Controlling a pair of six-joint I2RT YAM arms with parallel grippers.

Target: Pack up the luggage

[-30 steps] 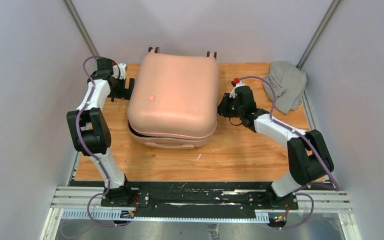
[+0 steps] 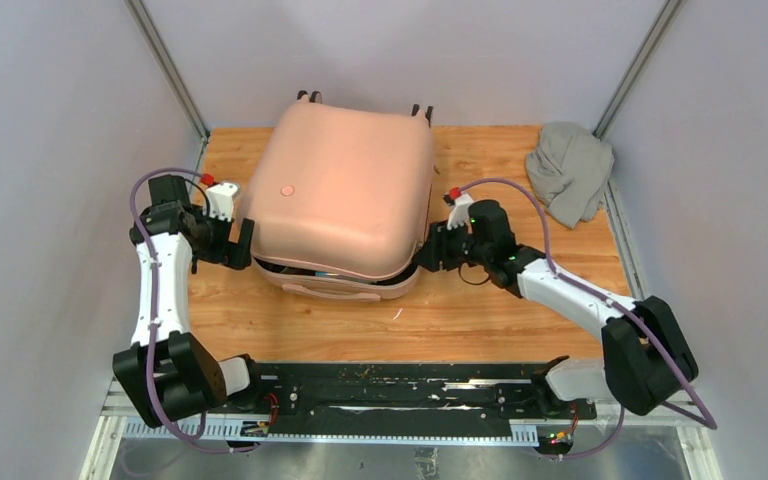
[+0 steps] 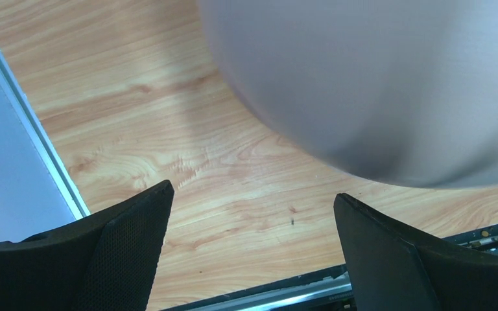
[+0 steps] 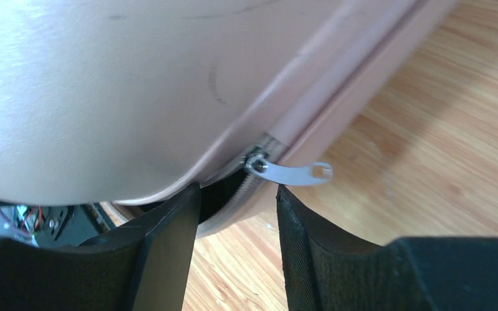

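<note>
A pink suitcase (image 2: 355,190) lies on the wooden table, its lid raised a little from the lower shell along the front, where a dark gap shows. Beside its front left corner, my left gripper (image 2: 240,244) is open with nothing between its fingers. At the front right corner is my right gripper (image 2: 430,247), its fingers part open. In the right wrist view a metal zipper pull (image 4: 292,173) sticks out from the seam, just beyond the fingertips and between them; I see no grip on it. What is inside the suitcase is mostly hidden.
A grey cloth (image 2: 570,172) lies at the back right of the wooden table (image 2: 520,320). Walls stand at the left, right and back. The table is mostly clear in front of the suitcase.
My right gripper moved to the suitcase's front right corner. The left gripper came forward along the left side. The lid's front gap has widened and the suitcase shifted slightly left.
</note>
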